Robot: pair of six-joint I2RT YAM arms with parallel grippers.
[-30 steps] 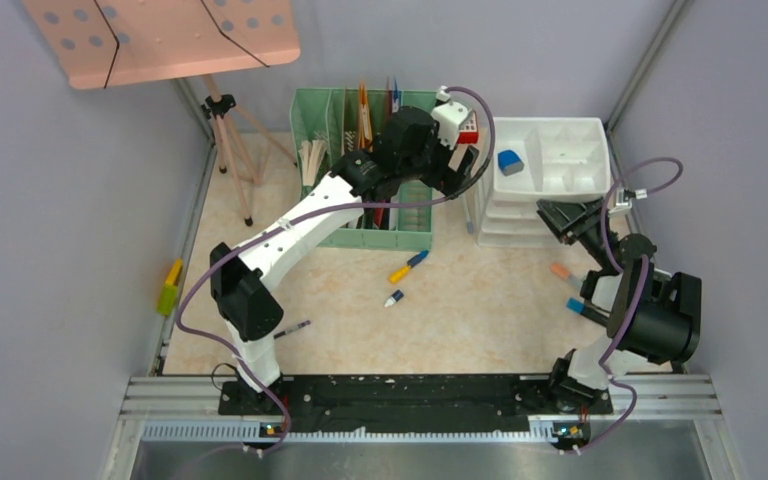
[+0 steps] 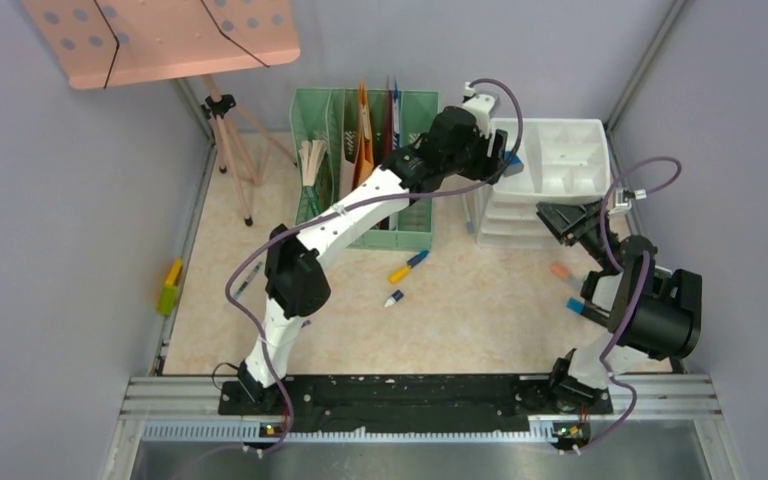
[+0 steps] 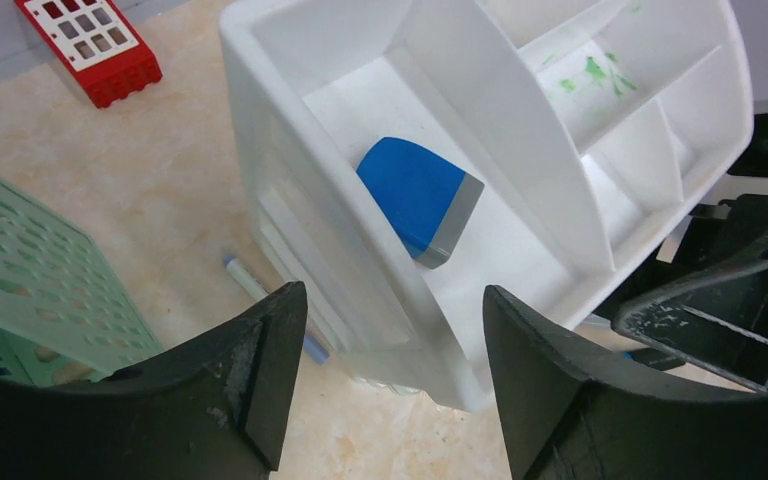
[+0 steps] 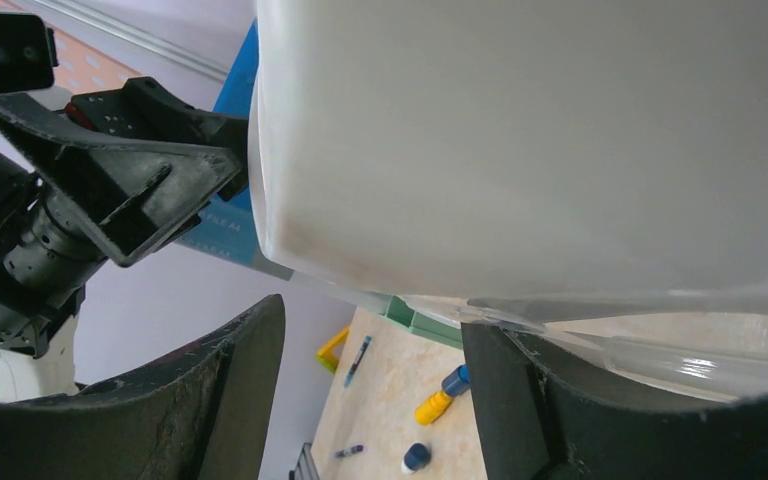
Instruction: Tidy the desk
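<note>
A white drawer organizer (image 2: 557,185) stands at the back right, its open top split into compartments. In its left compartment lies a blue and grey block (image 3: 418,198), touched by nothing of mine. My left gripper hangs above the organizer's left rim, its fingers (image 3: 270,365) apart and the left wall between them. At the organizer's front right corner is my right gripper (image 2: 552,222). Its fingers (image 4: 245,380) are spread in the right wrist view, with the organizer's white wall (image 4: 520,150) close beyond and no object seen held.
The green holder (image 2: 420,241) full of files stands left of the organizer. On the desk lie a yellow and blue marker (image 2: 408,266), a small blue-capped tube (image 2: 393,298) and an orange marker (image 2: 562,271). A red box (image 3: 110,60) sits behind. The desk's front middle is clear.
My left arm has swung right, from beside the green holder to over the organizer's left side, now partly covering the blue block. The right arm looks unmoved.
</note>
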